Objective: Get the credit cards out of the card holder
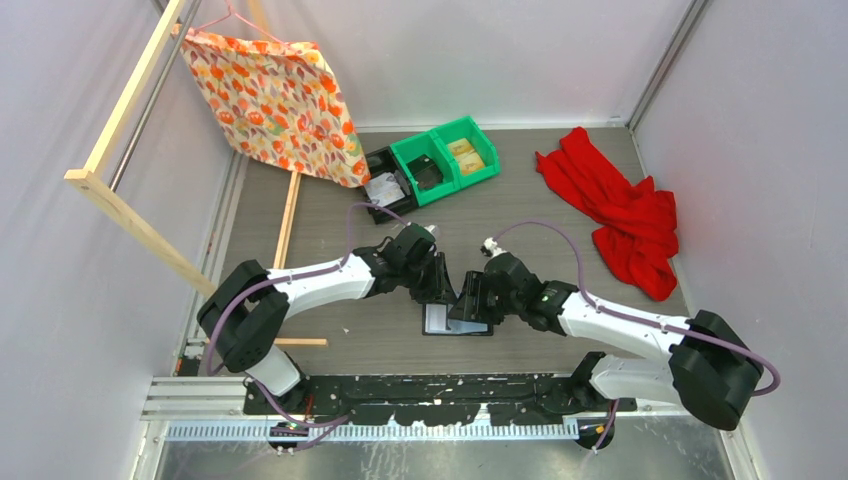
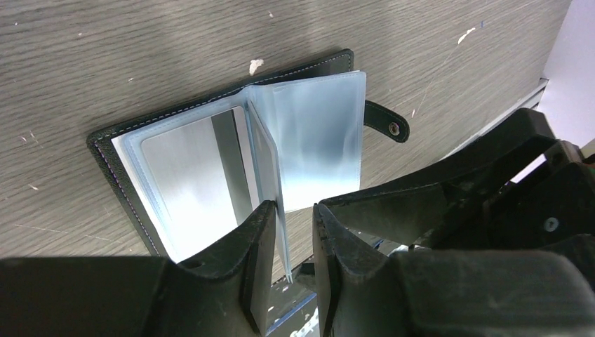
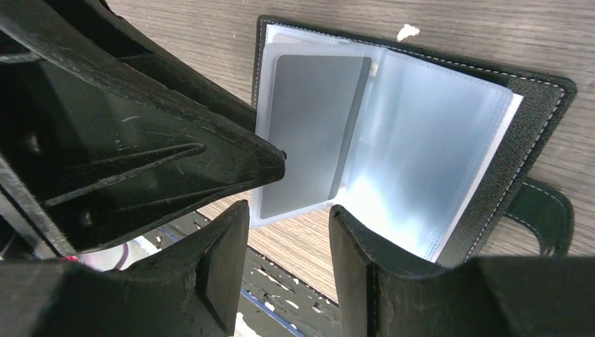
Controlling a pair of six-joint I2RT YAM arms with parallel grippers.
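The card holder lies open on the table, with clear sleeves and a pale card showing. In the left wrist view one sleeve page stands up against a finger of my left gripper, whose fingers are part open. In the right wrist view, a sleeve with a grey card is beside the other, clear sleeve. My right gripper is open at the holder's near edge, nothing visible between its fingertips. A dark finger of the left gripper reaches over the holder from the left of that view.
Green bins and a black bin stand at the back. A red cloth lies at the right, a patterned fabric hangs at the back left. The table centre behind the grippers is clear.
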